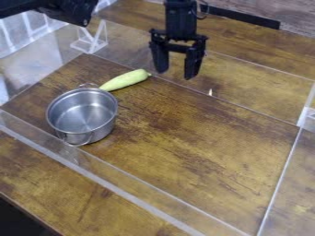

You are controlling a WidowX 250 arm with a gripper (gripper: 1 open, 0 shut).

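Observation:
My black gripper (pixel 176 57) hangs from the arm at the top middle of the camera view, above the wooden table (pixel 209 157), with two fingers apart and nothing visible between them, so it is open. A pale green corn cob or similar long vegetable (pixel 124 80) lies to its lower left, apart from it. A steel pot (pixel 81 115) sits at the left, below the vegetable, with nothing visible inside.
Clear acrylic walls run along the left, front and right of the workspace. A small white bracket (pixel 90 39) stands at the back left. The middle and right of the table are clear.

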